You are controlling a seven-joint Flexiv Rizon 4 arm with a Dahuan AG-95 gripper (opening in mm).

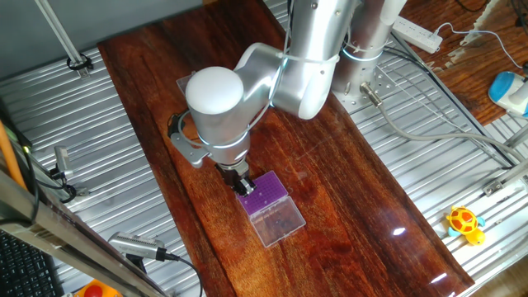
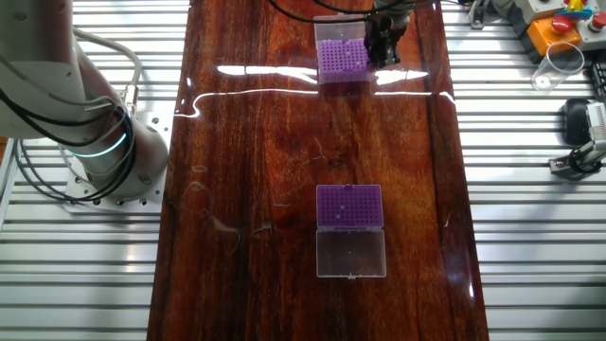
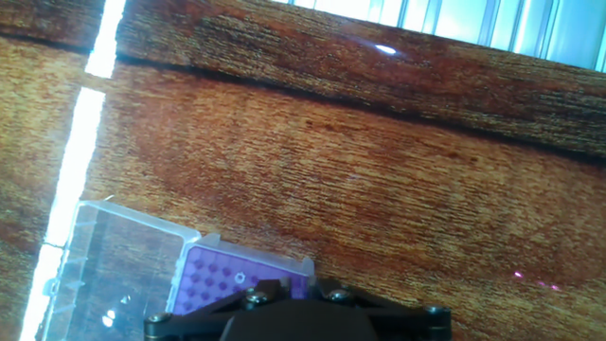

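A box with a purple perforated rack (image 1: 262,193) and a clear open lid (image 1: 278,222) lies on the wooden table. My gripper (image 1: 246,189) points down at the outer edge of the purple half, on the side away from the robot base. The wrist view shows the dark fingertips (image 3: 275,288) close together at the corner of the purple rack (image 3: 220,277), overlapping its edge. Whether they pinch the box wall is hidden. In exterior view 2 the gripper (image 2: 383,59) is beside the far box's purple part (image 2: 343,57).
A second box, with a purple rack (image 2: 348,206) and clear lid (image 2: 350,254), lies open on the table in exterior view 2. A clear cup (image 2: 559,66) stands off the table to the right. The wood between the boxes is bare.
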